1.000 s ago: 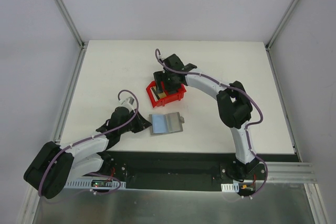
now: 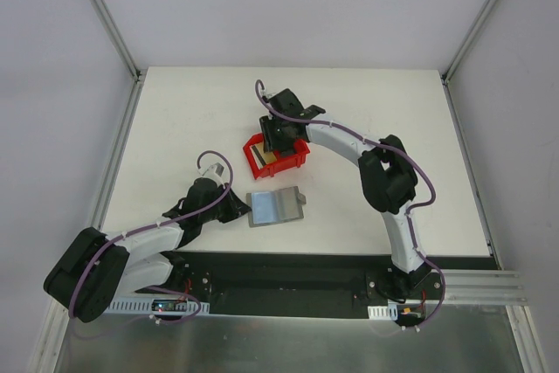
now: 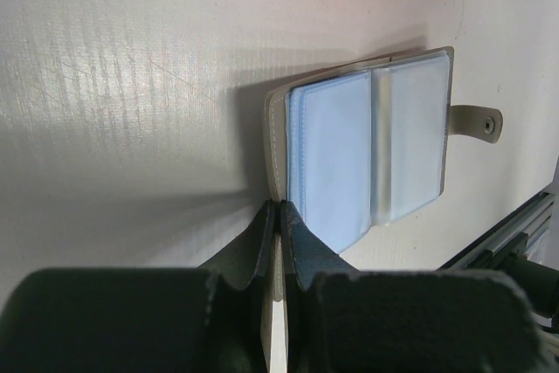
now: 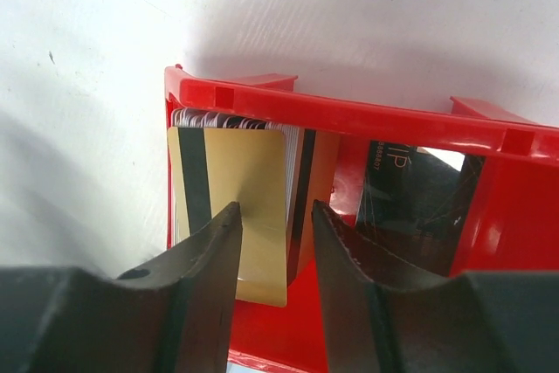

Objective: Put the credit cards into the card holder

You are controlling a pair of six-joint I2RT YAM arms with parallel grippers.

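The open card holder (image 3: 336, 163), with clear and light-blue sleeves, lies on the table. My left gripper is shut at its near-left edge. At the back a red tray (image 2: 297, 160) holds gold cards (image 4: 251, 172) stacked at one end and a black card (image 4: 410, 198) beside them. My right gripper is over that tray, part open, with one finger over the front gold card and the other just beside the stack.
The white table (image 2: 367, 93) is clear around the tray and holder. A dark rail runs along the front edge.
The right gripper has shifted very slightly over the red tray, and its fingers appear closer together. The left arm has barely moved.
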